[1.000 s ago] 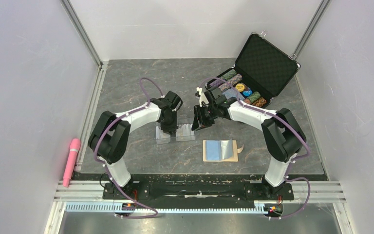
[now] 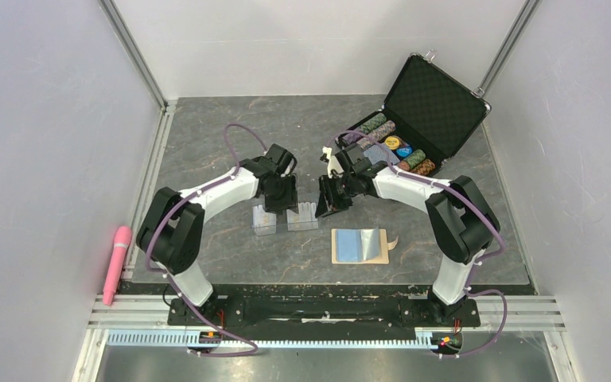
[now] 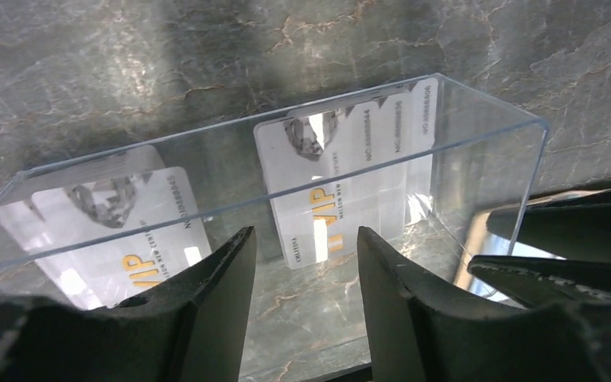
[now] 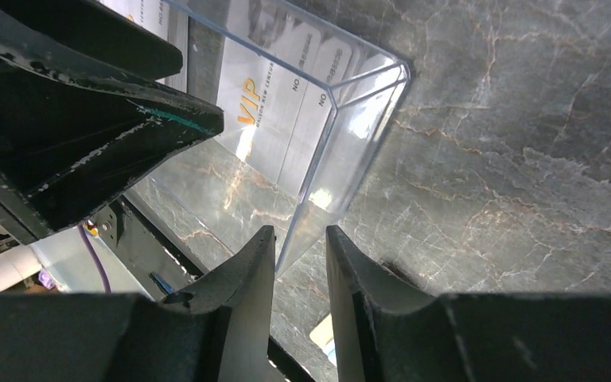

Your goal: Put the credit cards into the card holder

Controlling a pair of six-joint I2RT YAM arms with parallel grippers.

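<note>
A clear acrylic card holder (image 3: 485,119) lies near the table's middle, with white VIP cards in two groups: one stack (image 3: 99,231) at the left, another (image 3: 342,199) fanned at the right. My left gripper (image 2: 285,203) is over the holder, open, with bare table and plastic visible between its fingers. My right gripper (image 2: 326,203) is shut on the holder's clear right end wall, also visible in the right wrist view.
An open chip case (image 2: 398,143) stands at the back right. A board with a blue and silver item (image 2: 354,245) lies at the front right. The back left of the table is clear, and a pink cylindrical item lies at the front left edge.
My left gripper has shifted slightly right and its arm has turned a little. The right gripper and holder look almost unchanged.
</note>
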